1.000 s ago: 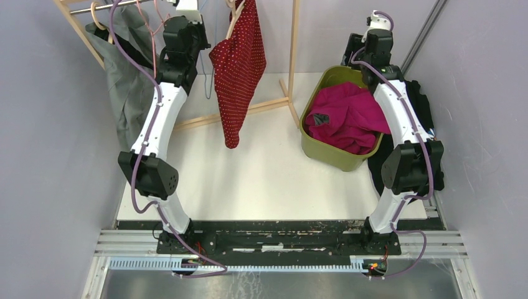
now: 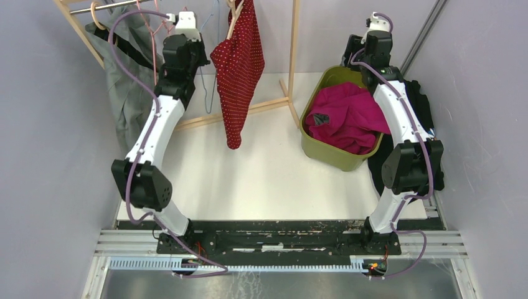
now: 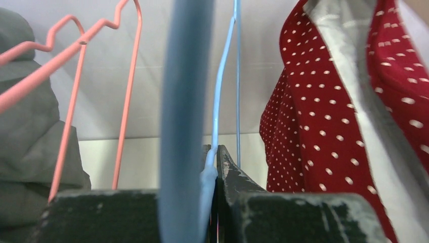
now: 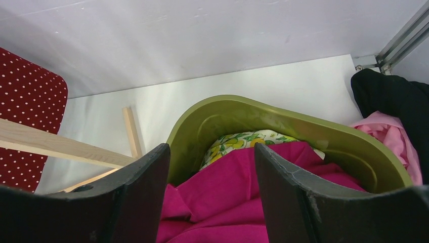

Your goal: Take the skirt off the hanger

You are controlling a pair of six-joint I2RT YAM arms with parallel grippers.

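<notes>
A red polka-dot skirt (image 2: 236, 81) hangs from a wooden hanger (image 2: 235, 20) on the rack, and fills the right side of the left wrist view (image 3: 318, 126). My left gripper (image 2: 199, 53) is at the rack, left of the skirt; in its wrist view it is shut on a blue hanger (image 3: 215, 126), with pink hangers (image 3: 126, 101) to the left. My right gripper is part open above the olive bin, with nothing held between its fingers.
Grey garments (image 2: 124, 106) hang at the left. The olive bin (image 2: 330, 159) holds magenta cloth (image 2: 342, 118); black cloth (image 2: 423, 106) lies right of it. The front middle of the white floor is clear.
The left arm has shifted slightly toward the front-left, and the blue hanger with it. The skirt has swung a little. The right arm has not moved.
</notes>
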